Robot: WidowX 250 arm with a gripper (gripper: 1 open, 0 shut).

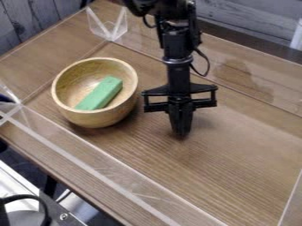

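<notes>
My black gripper (181, 116) hangs low over the middle of the wooden table, just right of a light wooden bowl (69, 90). It is shut, with nothing visible between its fingers. A green block (101, 94) lies inside the bowl, leaning along its right side.
Bare table (224, 168) stretches to the right and toward the front. A clear plastic edging runs along the left. Black cables sit at the lower left corner, off the table's edge.
</notes>
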